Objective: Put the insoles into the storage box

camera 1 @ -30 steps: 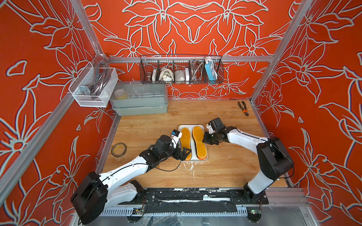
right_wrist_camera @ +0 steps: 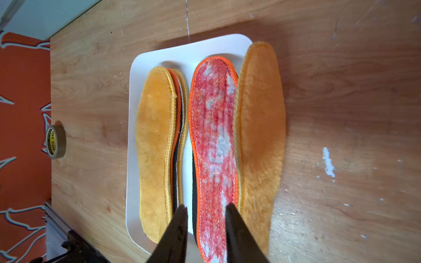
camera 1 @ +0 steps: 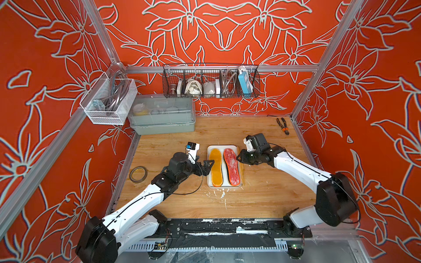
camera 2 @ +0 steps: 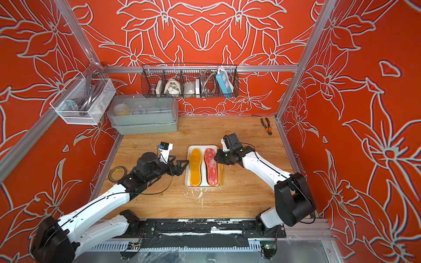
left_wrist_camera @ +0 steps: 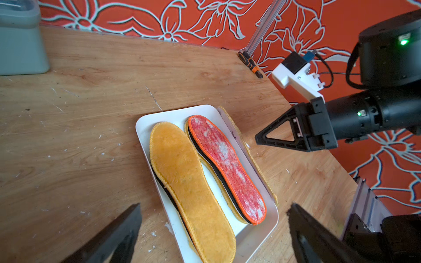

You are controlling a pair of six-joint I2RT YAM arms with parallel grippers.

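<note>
A white tray (left_wrist_camera: 144, 127) holds yellow insoles (left_wrist_camera: 188, 184) stacked on the left and a red-and-white insole (left_wrist_camera: 225, 166) with darker layers beneath on the right. Another yellow insole (right_wrist_camera: 261, 135) leans along or over the tray's right rim, beside the red one. My left gripper (camera 1: 207, 165) is open at the tray's left, empty, its fingertips blurred in the left wrist view. My right gripper is open over the right part of the tray, with the red insole below; whether it touches anything is unclear.
A grey lidded box (camera 1: 162, 122) stands at the back left, pliers (camera 1: 282, 127) lie at the back right and a tape roll (camera 1: 138, 174) at the left. Wire baskets (camera 1: 210, 83) hang on the walls. The table behind the tray is clear.
The yellow insole on the right has moved off the red one toward the tray's right edge, exposing it. My left gripper has moved up and back; the right arm has shifted right.
</note>
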